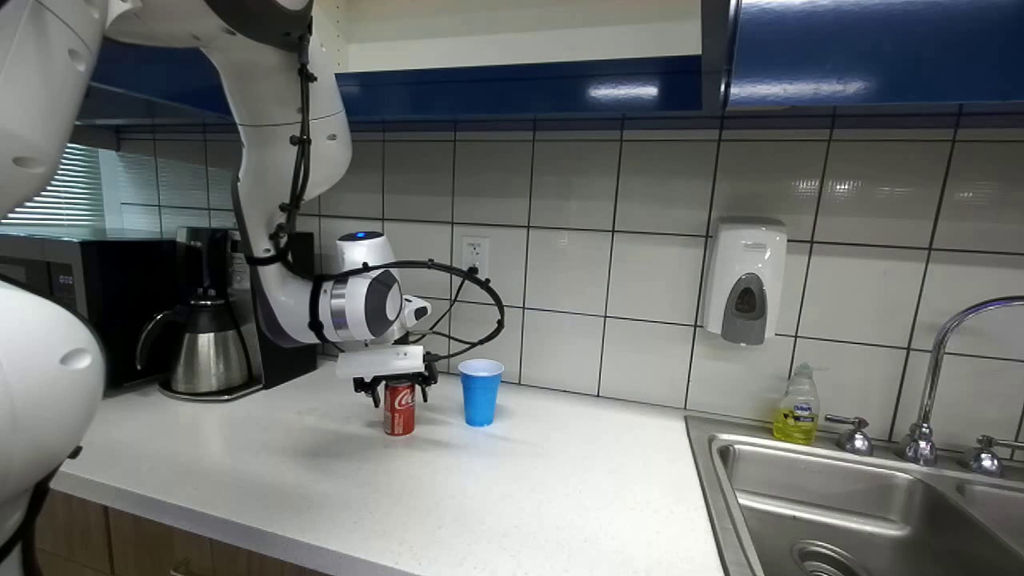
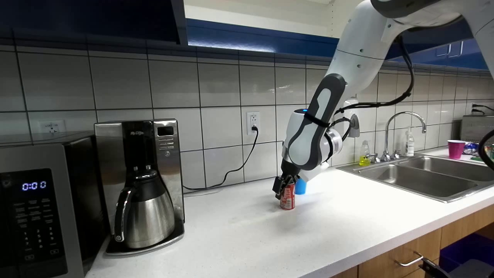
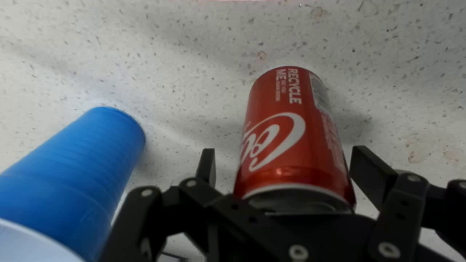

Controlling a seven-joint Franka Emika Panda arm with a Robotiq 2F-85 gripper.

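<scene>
A red Coca-Cola can stands upright on the white counter. My gripper is open around the can's upper part, one finger on either side. In the wrist view a gap shows between the can and the left fingertip; the right fingertip is close to the can's side. A blue plastic cup stands upright, mouth up, just right of the can in exterior view 1. In exterior view 2 the arm partly hides this cup.
A coffee maker with a steel carafe and a microwave fill one end of the counter. At the other end is a sink with a dish soap bottle. Open counter lies in front of the can and cup.
</scene>
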